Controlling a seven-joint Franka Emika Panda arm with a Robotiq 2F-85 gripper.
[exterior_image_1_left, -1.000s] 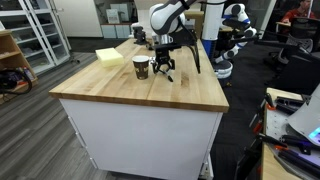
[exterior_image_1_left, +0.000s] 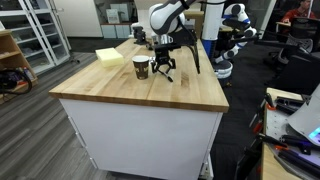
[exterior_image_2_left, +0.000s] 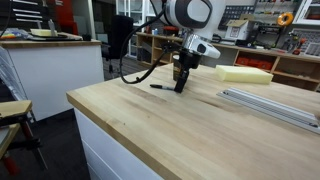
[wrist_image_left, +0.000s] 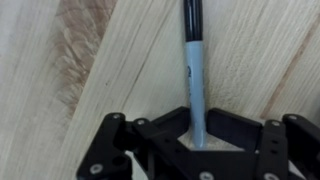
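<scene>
A marker (wrist_image_left: 195, 70) with a black cap and grey-blue barrel lies on the wooden tabletop. Seen from the wrist, its barrel runs down between the two black fingers of my gripper, which stands open with the fingers close on either side. Whether either finger touches the barrel, I cannot tell. In exterior view 2 the marker's dark end (exterior_image_2_left: 160, 86) sticks out to the left of the gripper (exterior_image_2_left: 180, 84), low at the table surface. Exterior view 1 has the gripper (exterior_image_1_left: 165, 66) over the far part of the table.
A cup (exterior_image_1_left: 141, 67) stands just left of the gripper. Farther left is a pale yellow block (exterior_image_1_left: 110, 57). Metal rails (exterior_image_2_left: 268, 104) lie across the table in exterior view 2. The near wooden tabletop (exterior_image_1_left: 120, 88) is clear.
</scene>
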